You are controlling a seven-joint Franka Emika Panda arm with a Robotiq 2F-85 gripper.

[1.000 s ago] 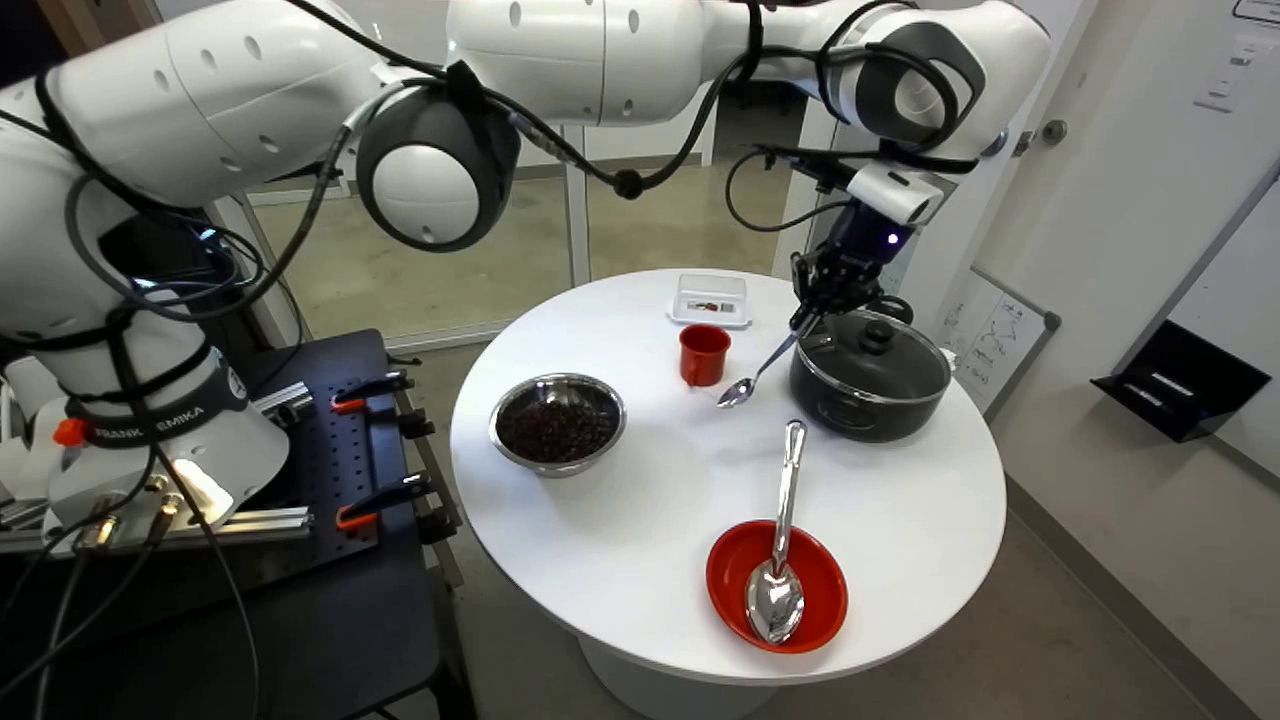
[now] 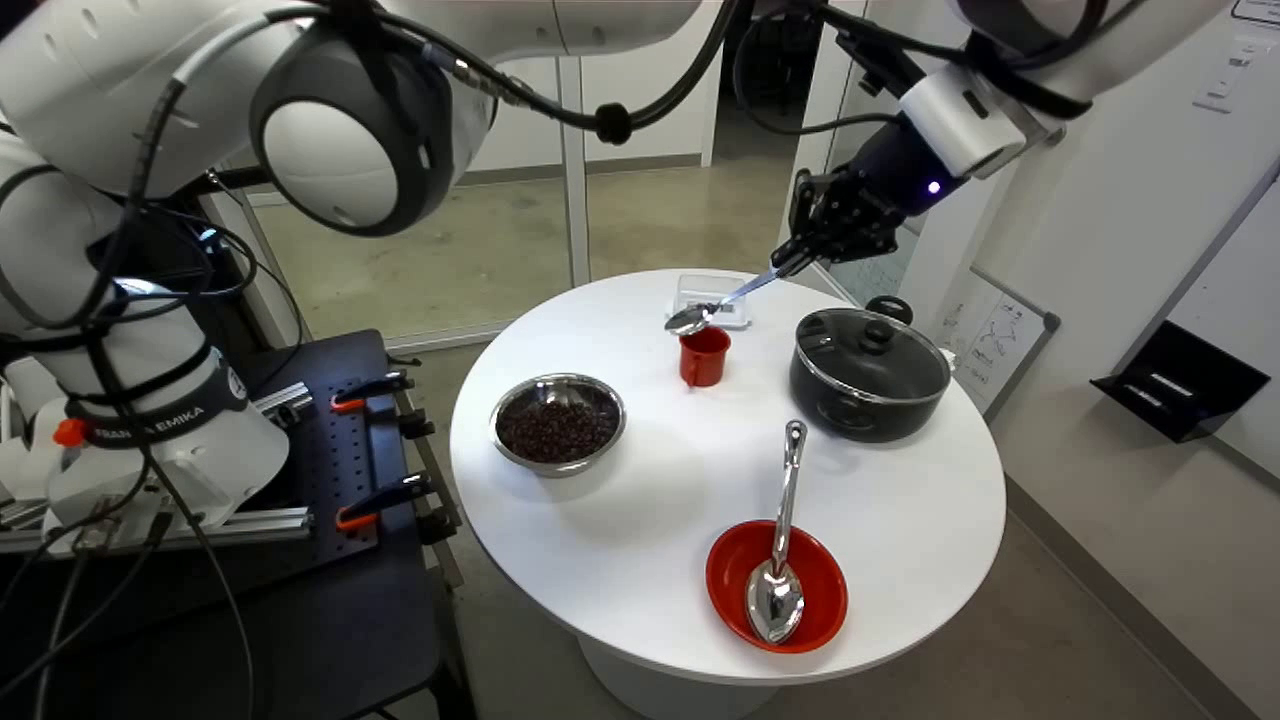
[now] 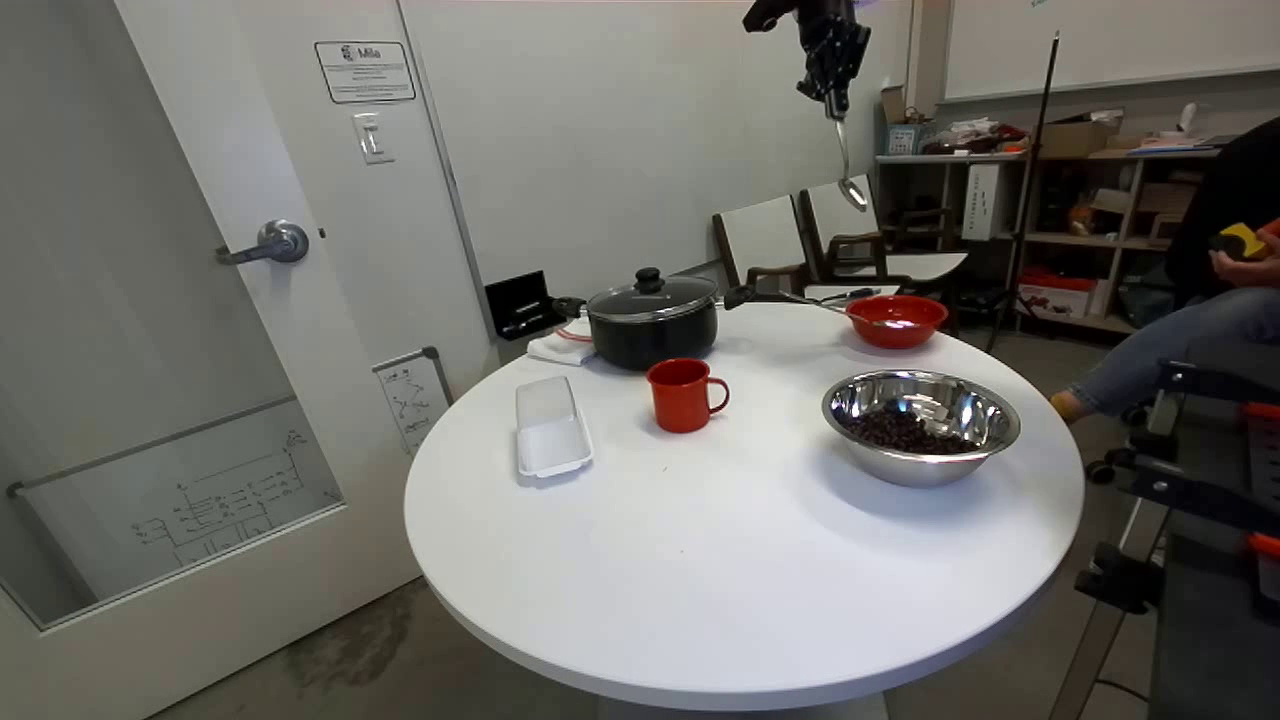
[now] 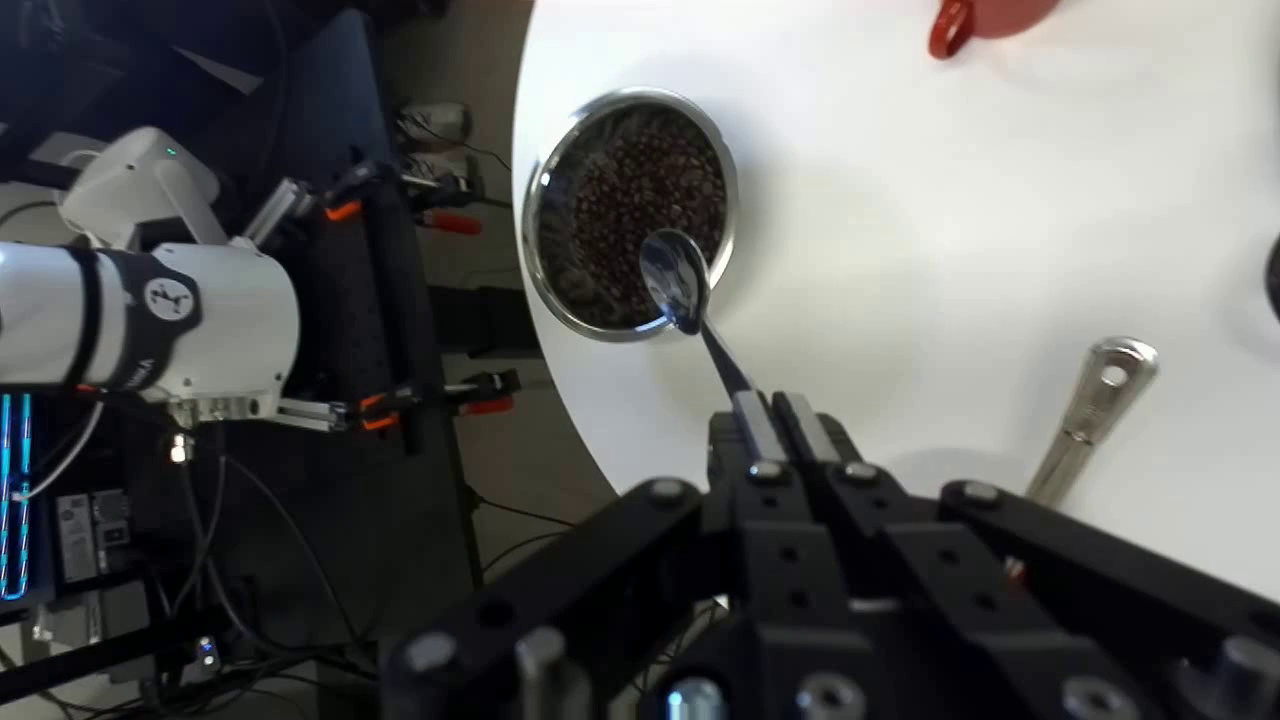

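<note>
High above the white table, my gripper (image 2: 786,258) is shut on the handle of a metal spoon (image 2: 692,319). The wrist view shows the handle running out from between the fingertips, with the spoon's bowl overlapping the steel bowl in sight, though it hangs well above. No load shows on the spoon. A steel bowl (image 3: 921,462) holds dark beans (image 2: 555,432) at the table's left in exterior view 1. A red mug (image 3: 680,397) stands upright near the middle. The red bowl (image 2: 723,600) has a big slotted-handle spoon (image 2: 776,600) resting in it.
A lidded black pot (image 2: 861,386) sits to the right of the mug in exterior view 1. Behind the mug is a clear plastic container (image 3: 553,462). Bare tabletop (image 2: 672,480) lies between the steel bowl and the red bowl.
The arm has risen, taking the held spoon up from low beside the pot to well above the table. The bowls, mug and pot have kept their places.
</note>
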